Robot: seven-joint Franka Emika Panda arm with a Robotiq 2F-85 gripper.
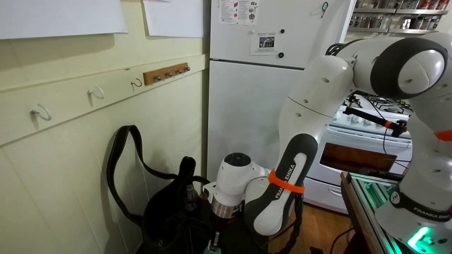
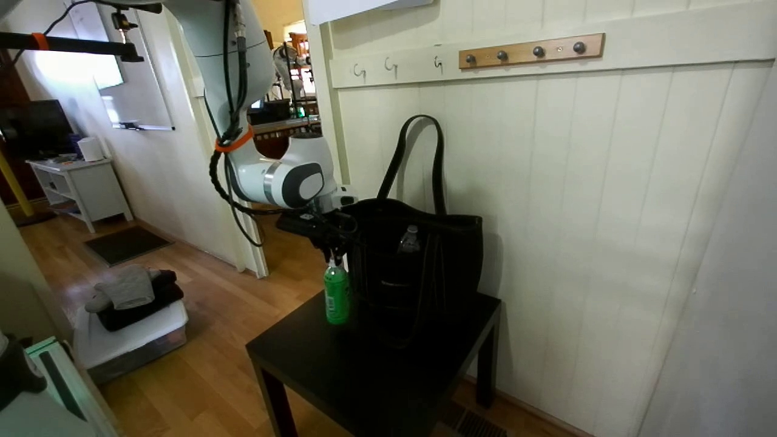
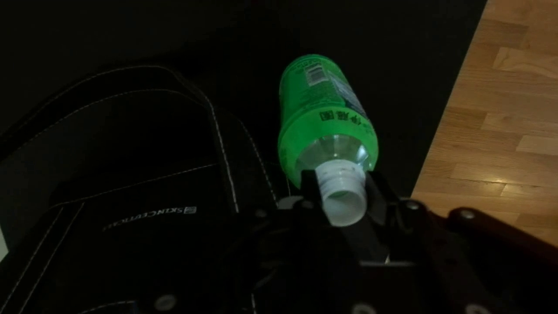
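A green bottle point(image 3: 324, 110) with a clear shoulder and an uncapped white neck is held by that neck in my gripper. In exterior view 2 the bottle point(image 2: 336, 295) hangs upright beneath the gripper point(image 2: 332, 256), low over the black table point(image 2: 379, 379); whether its base touches the top I cannot tell. Just beside it stands a black tote bag point(image 2: 451, 255), open at the top with one strap upright. Another clear bottle point(image 2: 409, 239) shows at the bag. In exterior view 1 only the top of the green bottle point(image 1: 213, 250) is in frame.
A paneled wall with hooks point(image 1: 96, 93) rises behind the bag. The fridge point(image 1: 250, 114) stands close to the arm. Bare tabletop lies in front of the bag, and the table's edge drops to a wood floor point(image 3: 486, 131).
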